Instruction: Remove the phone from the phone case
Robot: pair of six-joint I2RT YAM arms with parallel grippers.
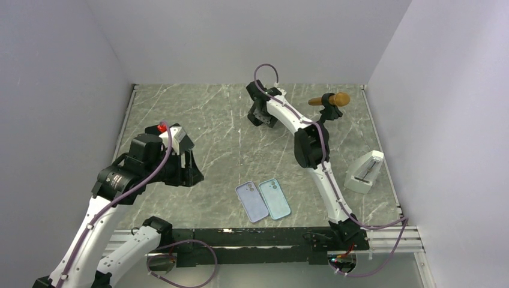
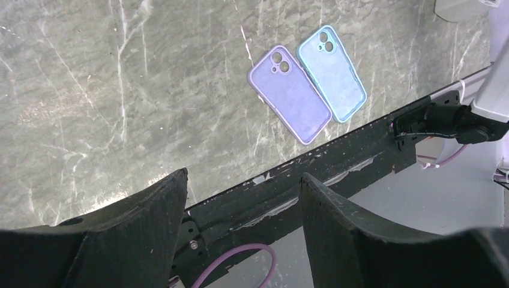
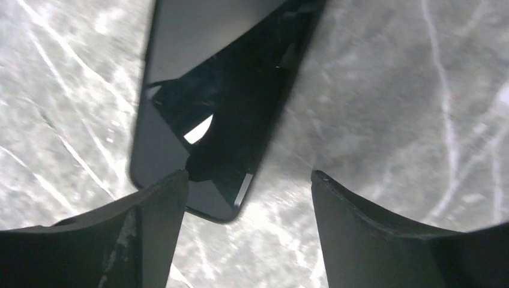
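Observation:
A black phone (image 3: 234,114) lies bare on the marble table, glossy face up, in the right wrist view. My right gripper is over its near end, fingers apart. The left finger (image 3: 159,222) overlaps the phone's lower left edge in view, while the other finger is off to its right; nothing is gripped. From the top, the arm hides most of the phone. Two phone cases, one purple (image 2: 290,96) and one light blue (image 2: 333,75), lie side by side, both empty with their insides up. My left gripper stays open and empty, left of the cases in the top view.
A wooden-handled object (image 1: 330,100) in a black holder stands at the back right. The white device (image 1: 364,171) sits by the right edge. Bare table spreads between the arms, and walls close in the back and sides.

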